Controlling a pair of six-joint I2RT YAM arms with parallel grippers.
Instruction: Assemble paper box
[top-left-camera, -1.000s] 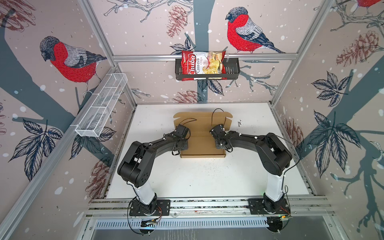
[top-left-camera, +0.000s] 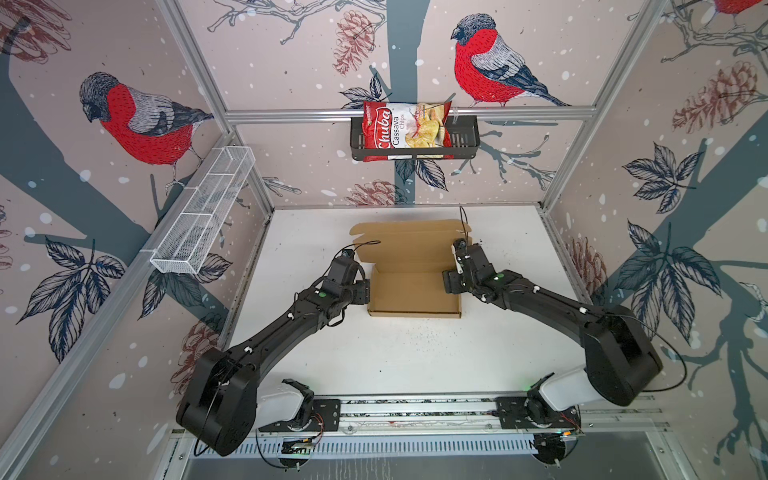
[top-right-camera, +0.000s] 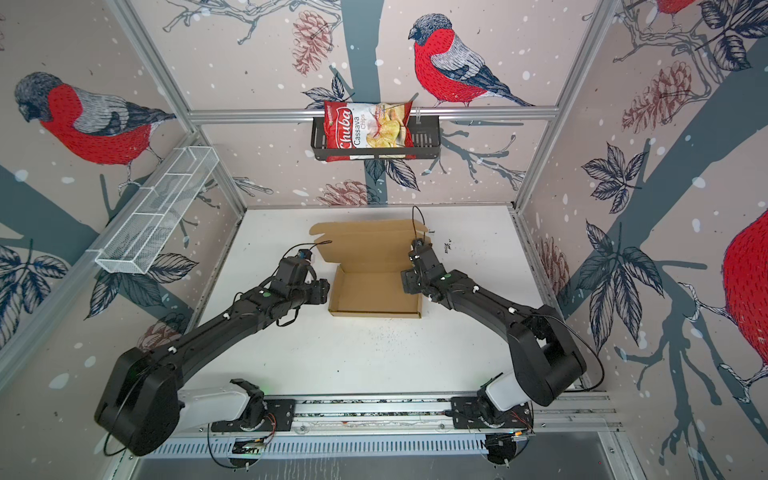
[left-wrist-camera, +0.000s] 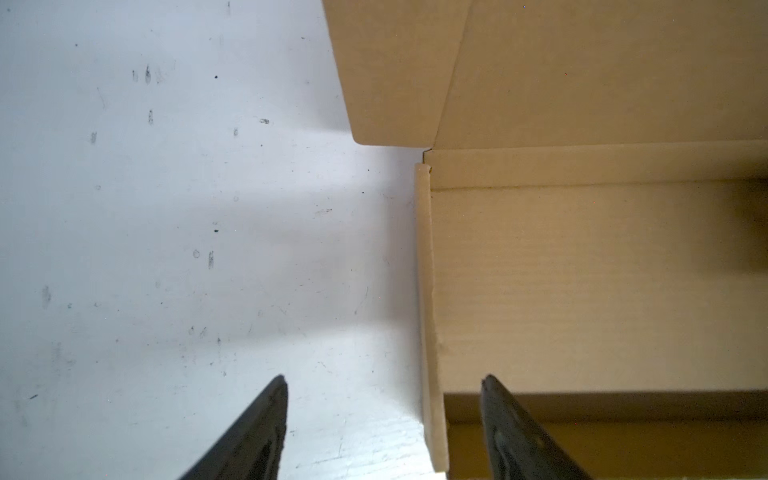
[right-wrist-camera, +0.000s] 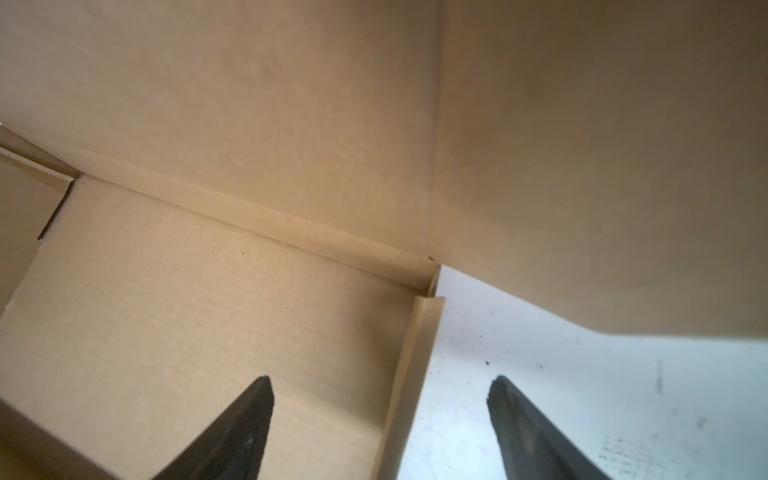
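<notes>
A brown cardboard box (top-left-camera: 414, 294) lies on the white table with its lid raised at the back. Its low front wall (top-left-camera: 416, 314) and both side walls stand up. In the left wrist view the left side wall (left-wrist-camera: 428, 320) rises between the spread fingers of my left gripper, which hovers over that side. The right side wall (right-wrist-camera: 412, 376) shows between the parted fingers of my right gripper. Neither gripper has anything pinched. The lid's side flap (left-wrist-camera: 396, 72) hangs outward past the left edge.
A black shelf basket (top-left-camera: 465, 140) with a chips bag (top-left-camera: 408, 128) hangs on the back wall. A white wire basket (top-left-camera: 204, 208) hangs at the left. The table (top-left-camera: 400, 360) is clear in front of the box.
Both grippers have drawn apart, the left one leftward and the right one rightward. The box has shifted slightly to the right.
</notes>
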